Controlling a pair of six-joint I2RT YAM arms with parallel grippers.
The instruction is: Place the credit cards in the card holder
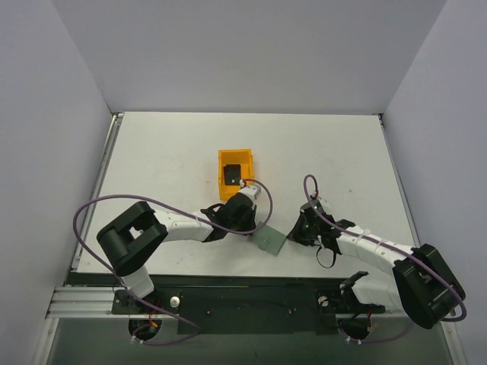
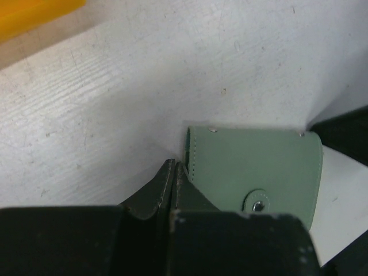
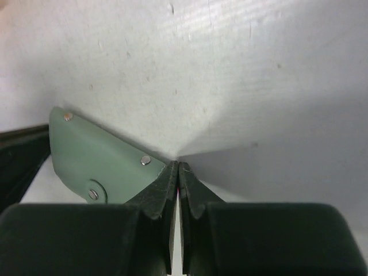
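A green card holder (image 1: 272,239) lies closed and flat near the table's front edge, its snap button visible in the left wrist view. At its left edge my left gripper is shut, with no card showing between the fingertips. My right gripper is also shut, its tips at the holder's opposite edge beside a rivet; nothing shows between them. Whether the tips press on the holder or only touch it, I cannot tell. No loose card is clearly visible on the table.
Behind the left arm stands an orange box (image 1: 224,160) with a black item (image 1: 233,174) inside. The white table (image 1: 327,152) is clear across its back and right. Both arms come in from the front, one on each side of the holder.
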